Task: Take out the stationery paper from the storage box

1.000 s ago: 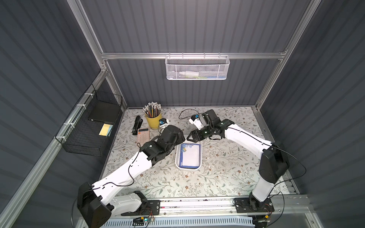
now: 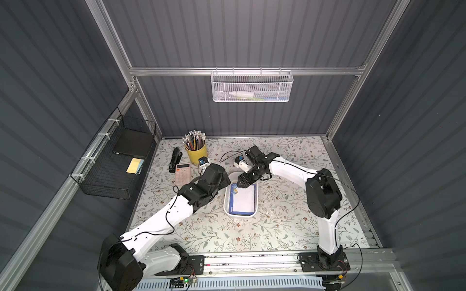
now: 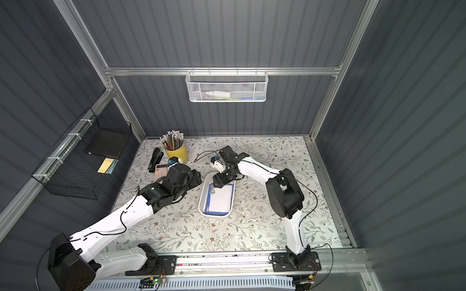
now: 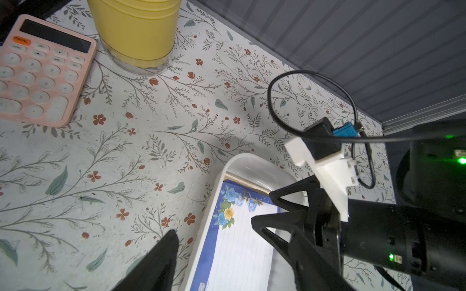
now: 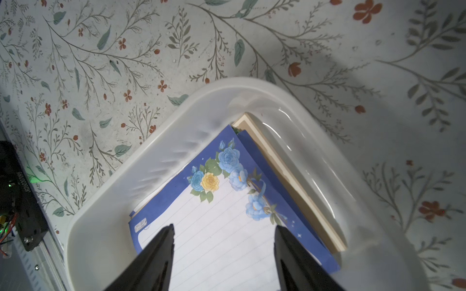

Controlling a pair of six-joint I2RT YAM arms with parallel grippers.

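A white storage box holds blue-bordered stationery paper printed with roses, with a wooden strip along one inside wall. My right gripper hangs open over the box's far part, above the paper's flowered corner, nothing between its fingers in the right wrist view. My left gripper is open just left of and above the box, its fingers blurred at the bottom of the left wrist view, holding nothing.
A yellow pencil cup, a pink calculator and a black stapler stand back left. A black mesh basket hangs on the left wall, a white one on the back wall. The right table is clear apart from my right arm.
My right arm has moved left and toward the front, bringing its gripper lower over the box. My left arm has shifted slightly.
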